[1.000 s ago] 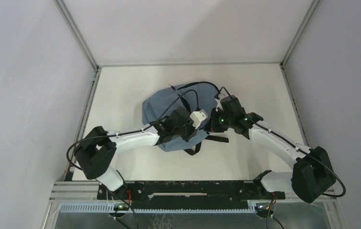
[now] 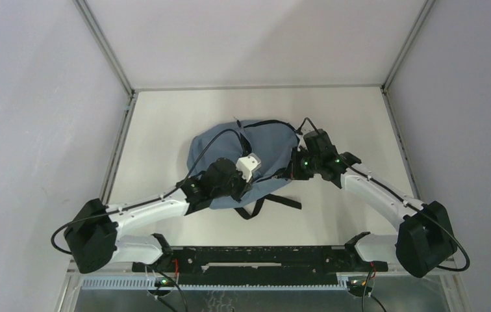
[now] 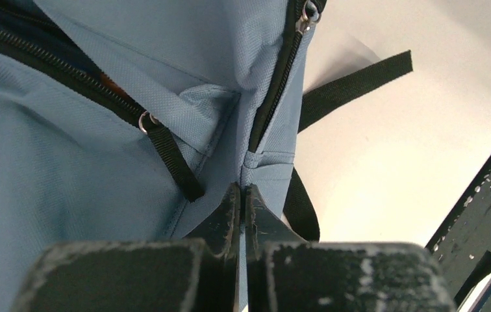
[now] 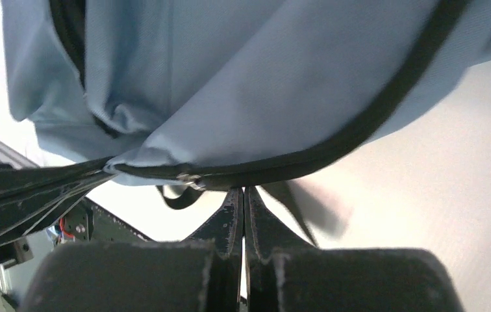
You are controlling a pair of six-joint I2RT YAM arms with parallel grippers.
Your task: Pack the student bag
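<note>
The blue-grey bag [image 2: 210, 140] lies crumpled on the white table. My left gripper is shut at a seam fold below the end of a side zipper [image 3: 275, 88]; the fabric runs up to its fingertips. An open zipper [image 3: 67, 71] with a black pull [image 3: 171, 159] lies to its left. My right gripper is shut at the bag's right edge, just under a black zipper band [image 4: 308, 159] with a metal slider; whether anything is between its tips I cannot tell. The bag's contents are mostly hidden.
Black straps [image 2: 285, 200] lie on the table at the bag's near side. The white table [image 2: 353, 117] is otherwise clear around the bag. The rail [image 2: 243, 257] runs along the front edge, with walls on the sides and back.
My left arm has moved left and toward the front, and the bag's left and near parts have shifted the same way. The right gripper has barely moved.
</note>
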